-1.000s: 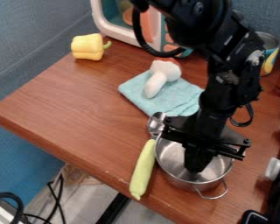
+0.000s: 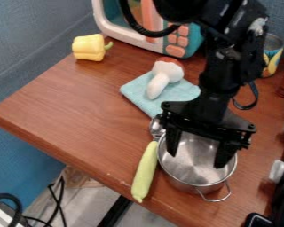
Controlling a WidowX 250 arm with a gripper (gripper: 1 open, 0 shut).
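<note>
My black gripper (image 2: 201,142) hangs over the steel pot (image 2: 198,177), its fingertips at about the height of the rim; it is open and holds nothing. A pale yellow corn cob (image 2: 145,170) lies just left of the pot. A silver metal item (image 2: 156,126), partly hidden, is at the pot's back left. Behind, a white mushroom-like toy (image 2: 158,84) with a red top lies on a light blue cloth (image 2: 145,97).
A yellow pepper (image 2: 90,48) sits at the back left. A toy microwave (image 2: 121,18) and a can (image 2: 272,55) stand at the back. A black appliance (image 2: 276,195) lines the right edge. The table's left (image 2: 61,115) is clear.
The gripper has risen out of the pot, so more of the pot's inside shows. The objects on the table appear unmoved.
</note>
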